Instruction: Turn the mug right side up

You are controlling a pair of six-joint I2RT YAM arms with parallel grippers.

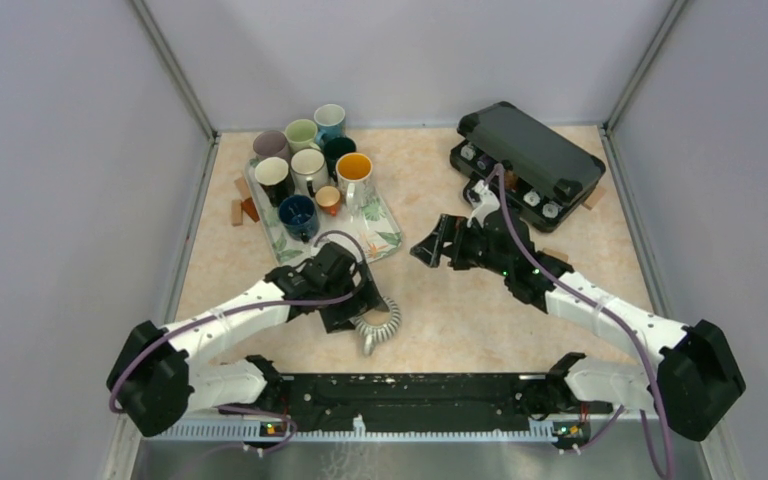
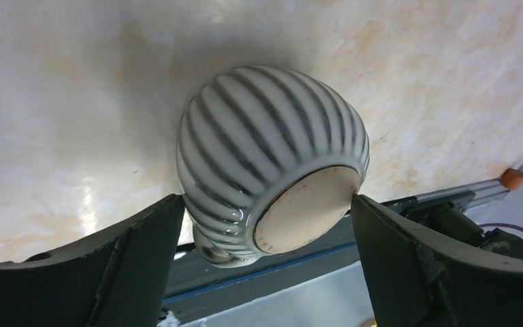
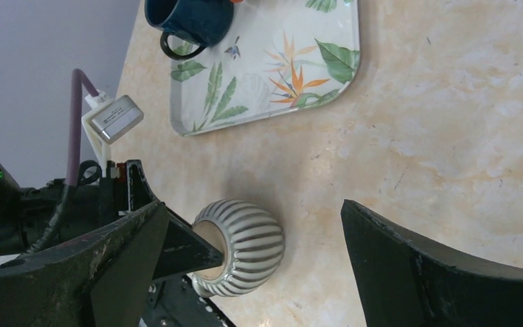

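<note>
A ribbed pale grey mug point(image 1: 387, 326) lies at the front middle with its beige base facing up or tilted; its handle points toward the front edge. My left gripper point(image 1: 350, 308) is open right at the mug, with the fingertips either side of it in the left wrist view, close to the base end. The ribbed body point(image 2: 259, 129) fills the middle of that view. My right gripper point(image 1: 435, 240) hovers open over the middle right, apart from the mug, nothing between its fingers.
A floral tray point(image 1: 365, 240) holds several mugs at the back left, with small wooden blocks point(image 1: 236, 212) beside it. An open black case point(image 1: 535, 150) stands at the back right. Bare table lies between them.
</note>
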